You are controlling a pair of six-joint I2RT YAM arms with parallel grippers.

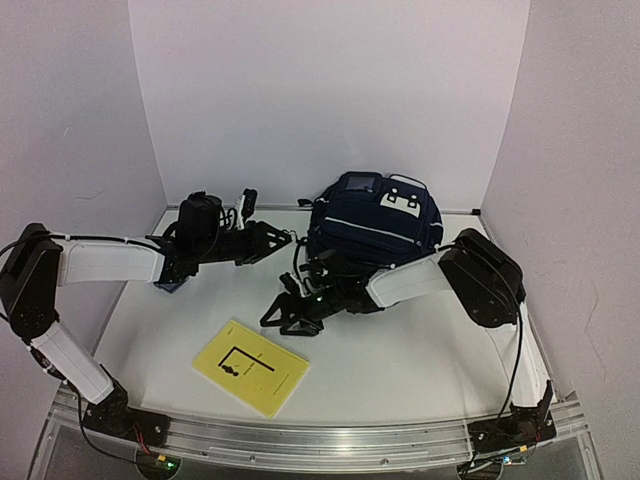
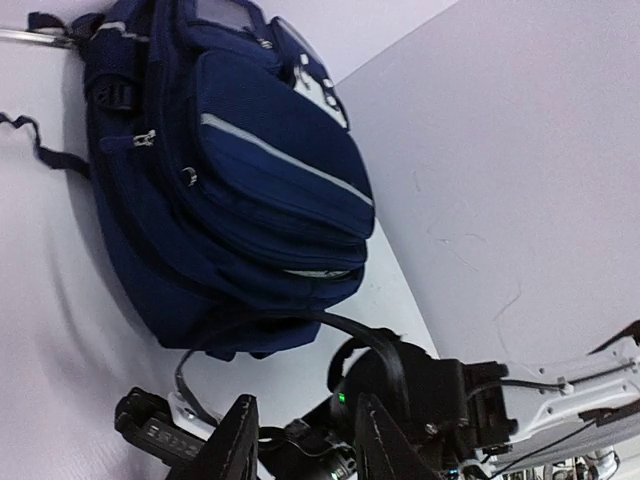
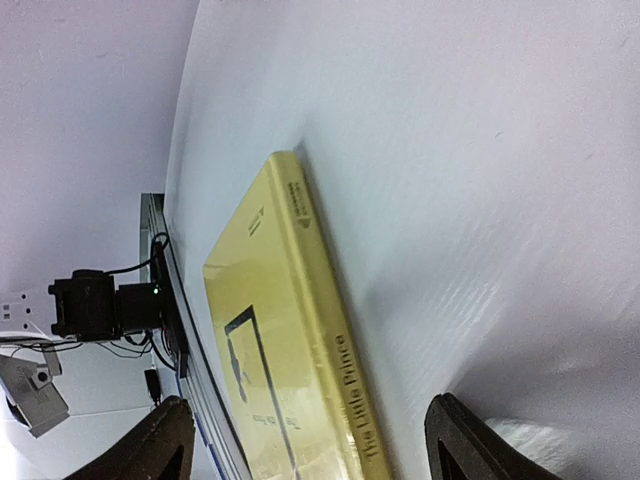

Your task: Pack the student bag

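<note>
The yellow book [image 1: 252, 367] lies flat on the table at front left, apart from both grippers. In the right wrist view, its cover and spine [image 3: 320, 330] show beyond the fingers. The navy backpack [image 1: 372, 222] leans at the back and fills much of the left wrist view. My left gripper [image 1: 281, 240] hangs left of the backpack, near its loose strap. Its fingers [image 2: 238, 440] stand apart, with nothing seen held. My right gripper [image 1: 287, 316] is low in front of the backpack, behind the book. Its fingers [image 3: 150, 445] are wide apart and empty.
A small blue item [image 1: 171, 284] shows partly under the left arm. The right arm [image 1: 410, 281] crosses in front of the backpack. Free table [image 1: 400, 360] lies at front right, and side walls bound both sides.
</note>
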